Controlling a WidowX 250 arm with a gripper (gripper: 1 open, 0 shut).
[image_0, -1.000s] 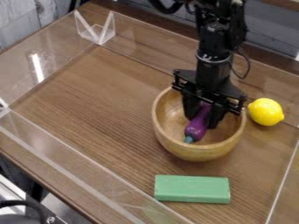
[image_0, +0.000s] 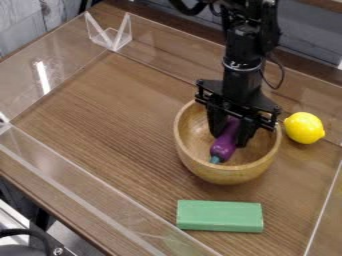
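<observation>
A tan bowl (image_0: 222, 170) sits on the wooden table. My black gripper (image_0: 235, 118) reaches down from the top into the bowl, shut on a purple object (image_0: 223, 146) with a small light-blue tip, which lies slanted inside the bowl. The fingertips are partly hidden by the object and the dark finger bodies.
A yellow lemon (image_0: 305, 127) lies right of the bowl. A green block (image_0: 219, 216) lies in front of it. A clear plastic holder (image_0: 110, 35) stands at the back left. The table's left half (image_0: 94, 120) is mostly bare.
The gripper and the purple object have shifted very slightly within the bowl; otherwise little has changed.
</observation>
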